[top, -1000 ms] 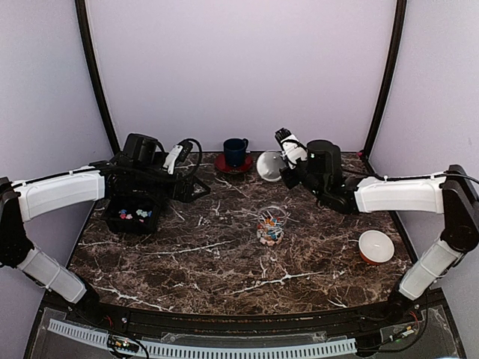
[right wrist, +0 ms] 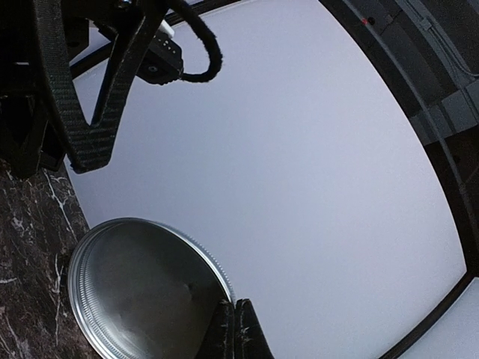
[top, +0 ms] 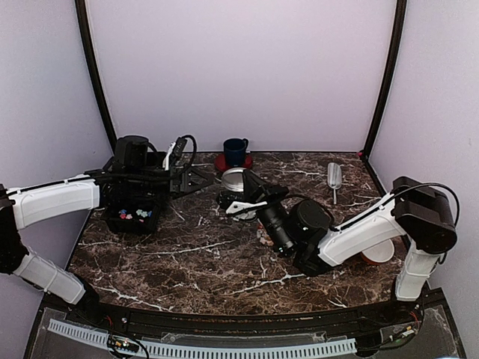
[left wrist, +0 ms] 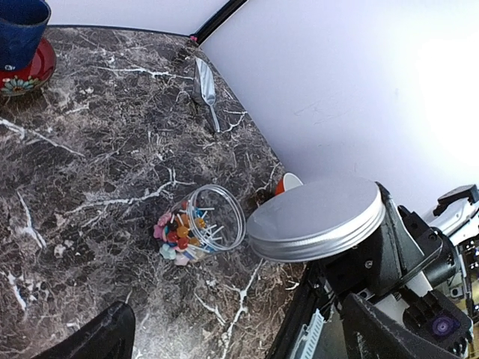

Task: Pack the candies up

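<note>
A silver lid (top: 233,179) (left wrist: 314,217) (right wrist: 142,284) is held up by my right gripper, which is shut on its rim. My left gripper (top: 196,179) is open, just left of the lid, nothing between its fingers. Left of the lid in the left wrist view, a clear jar (left wrist: 217,221) stands uncapped, with colourful lollipops in it. In the top view the right arm largely hides that jar. A black container (top: 131,221) with some coloured pieces sits at the left, under the left arm.
A blue mug (top: 235,152) on a red saucer stands at the back. A metal scoop (top: 334,179) lies at the back right, and a white-and-red bowl (top: 378,250) is at the right. The front middle of the table is clear.
My right gripper has carried the lid leftward and toward the front, close to the left gripper, which has barely moved.
</note>
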